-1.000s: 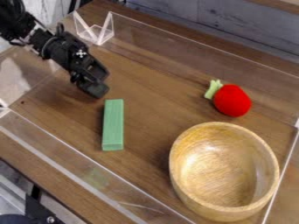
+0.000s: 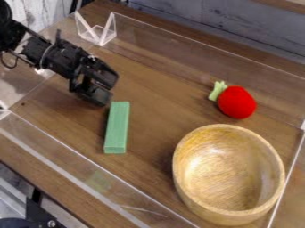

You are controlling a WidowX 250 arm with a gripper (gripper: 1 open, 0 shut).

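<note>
My black gripper [image 2: 93, 89] hangs over the wooden table at the left, tilted down just beside the upper end of a green block [image 2: 117, 126], which lies lengthwise on the table. The fingertips are dark and small, and nothing shows held in them. A red round object [image 2: 237, 103] with a pale green top lies at the right, and a large light wooden bowl [image 2: 227, 209] stands at the lower right.
Clear low walls [image 2: 71, 160] border the table. A small clear rack [image 2: 98, 27] stands at the back left. The middle of the table is free.
Over the last second my gripper moved slightly toward the green block's upper end. The green block's upper end has shifted slightly to the right; the other objects have not visibly moved.
</note>
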